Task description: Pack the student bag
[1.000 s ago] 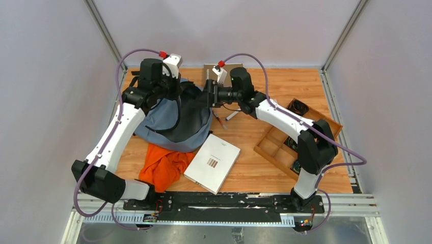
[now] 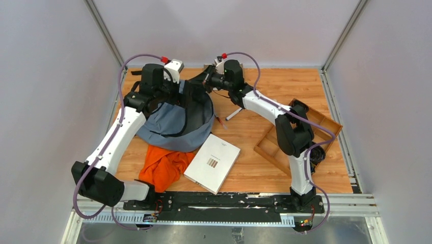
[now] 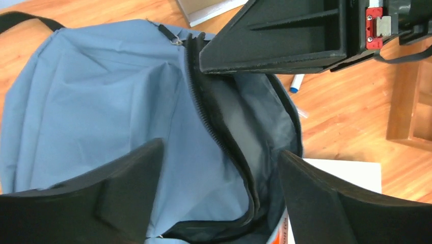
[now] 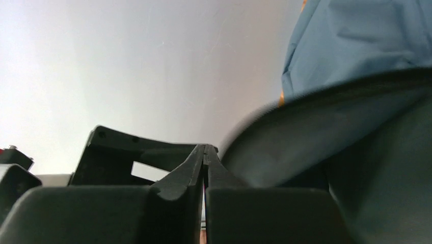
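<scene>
The blue bag [image 2: 168,122] lies open, its dark zipper edge [image 3: 224,132] running down the middle of the left wrist view. My left gripper is open above the bag, its blurred fingers apart with none of the bag clearly between them. My right gripper is shut, with nothing visible between its fingertips, beside the bag's upper rim at the opening. An orange cloth [image 2: 163,168] and a white box [image 2: 211,162] lie in front of the bag.
The wooden divided tray [image 2: 270,152] with black items sits at the right. A marker [image 2: 233,114] and another thin pen lie right of the bag. A cardboard piece [image 3: 204,10] lies at the back. White walls enclose the sides and back.
My right gripper has moved toward the back and over the bag's top, its arm swinging up. My left gripper has shifted slightly, and the bag's opening edge has moved right.
</scene>
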